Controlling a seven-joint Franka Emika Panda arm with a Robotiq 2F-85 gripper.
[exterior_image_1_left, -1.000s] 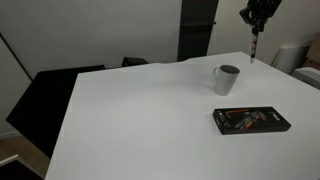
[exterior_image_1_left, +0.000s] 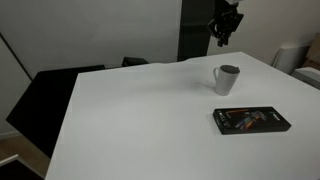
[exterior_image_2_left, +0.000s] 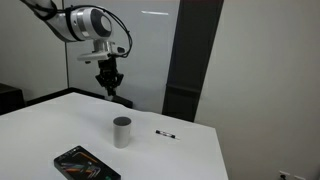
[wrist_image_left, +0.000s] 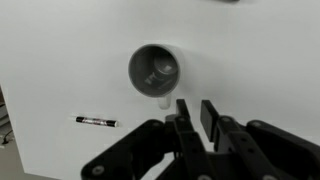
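Observation:
A grey mug (exterior_image_1_left: 227, 80) stands upright on the white table, its handle (wrist_image_left: 165, 102) towards my gripper in the wrist view. My gripper is above the table, beside the mug in that view. Its fingertips are a narrow gap apart, and no object shows between them. Lying flat on the table apart from the mug is a black-and-white marker (wrist_image_left: 97, 121); exterior view 2 shows the marker (exterior_image_2_left: 165, 134) right of the mug (exterior_image_2_left: 122, 132). The mug looks empty inside. In exterior view 1 the gripper (exterior_image_1_left: 222, 42) appears small and dark, behind the mug.
A flat black box (exterior_image_1_left: 251, 120) with a printed picture lies in front of the mug. Most of the white table (exterior_image_1_left: 130, 120) is clear on the left in exterior view 1. Boxes or papers (exterior_image_1_left: 290, 58) stand beyond its right edge.
My gripper has moved left in exterior view 1. A thin stick-like thing hung below it about a second ago and no longer shows there. The mug and box have not moved.

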